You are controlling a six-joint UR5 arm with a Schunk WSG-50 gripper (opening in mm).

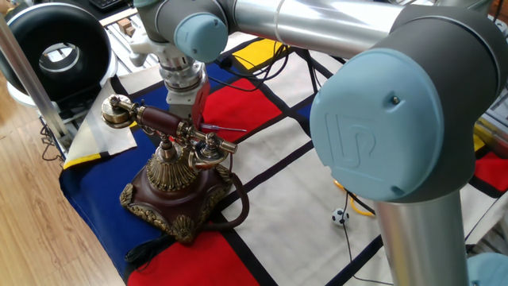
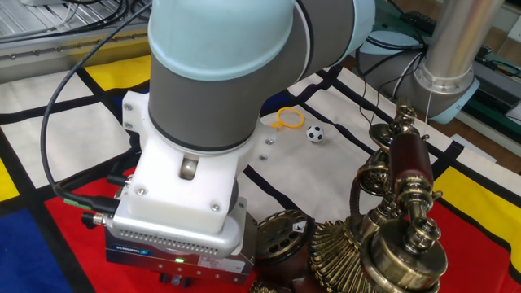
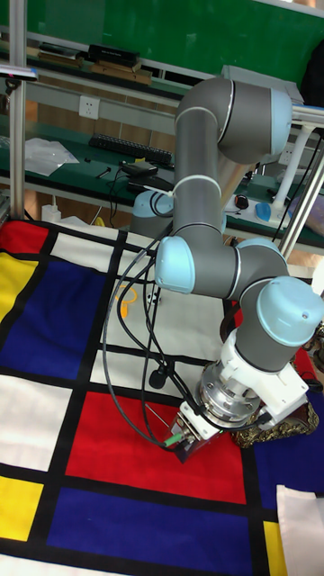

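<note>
An ornate antique-style telephone, dark red-brown and brass (image 1: 171, 179), stands on the patterned cloth with its handset (image 1: 163, 121) across the cradle. Just behind it in exterior view 1, my gripper (image 3: 194, 445) points down low over a red patch of cloth. From above, its housing (image 2: 179, 252) appears beside the telephone's dial (image 2: 282, 241). A thin metal rod (image 1: 225, 129) sticks out sideways close to the gripper. Whether the fingers hold this rod cannot be told, since the telephone and the housing hide them.
A small black-and-white ball (image 2: 315, 133) and a yellow ring (image 2: 291, 118) lie on a white patch, away from the gripper. Loose black cables (image 3: 122, 331) hang beside the arm. The coloured cloth (image 3: 105, 442) left of the gripper in exterior view 3 is clear.
</note>
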